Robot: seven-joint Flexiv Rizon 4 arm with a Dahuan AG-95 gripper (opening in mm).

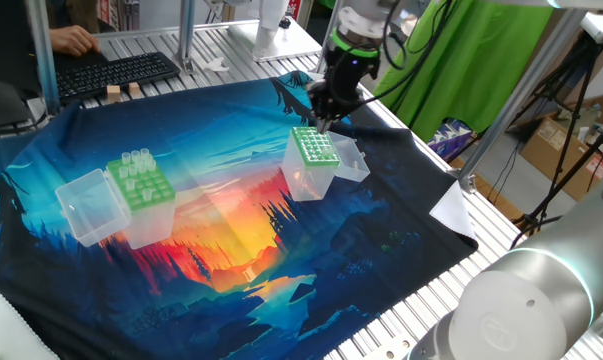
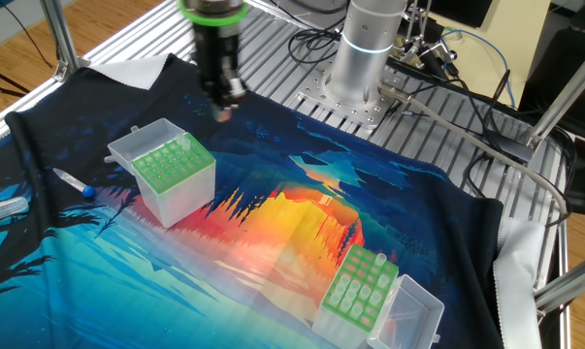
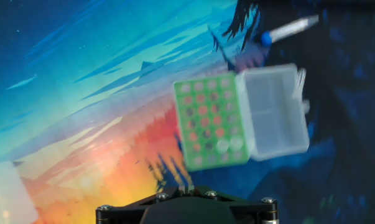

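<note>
A clear box with a green rack (image 1: 314,147) stands upright on the cloth with its lid open. In the wrist view, this green rack (image 3: 203,121) has mostly empty holes, with two pale tubes (image 3: 229,145) near its lower right corner. A second clear box with a green rack (image 1: 141,185) holds several clear tubes (image 1: 138,160), its lid open too. My gripper points down with its fingertips close together; it looks shut, and nothing clear shows between them. From exterior view 2, the gripper (image 2: 222,112) appears above and beside the first box, blurred.
A pen-like marker with a blue end (image 2: 75,183) lies beyond the first box's lid, near another pale marker (image 2: 3,210). A keyboard (image 1: 118,74) and a person's hand (image 1: 71,40) are at the far edge. Open cloth (image 1: 221,240) separates the boxes.
</note>
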